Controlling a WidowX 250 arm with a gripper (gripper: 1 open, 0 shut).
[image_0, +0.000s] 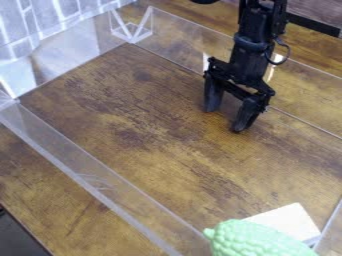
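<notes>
A black robot gripper (227, 110) reaches down from the top centre to the wooden floor of a clear-walled enclosure, right of centre. Its two dark fingers stand apart, low at the wood. A small pale shape shows behind the wrist, too hidden to identify. I see nothing clearly held between the fingers.
A green bumpy object (257, 240) and a white block (285, 219) sit at the lower right corner. Clear plastic walls (94, 180) border the wooden surface (134, 130), which is bare across its left and middle. A light tiled cloth lies beyond at top left.
</notes>
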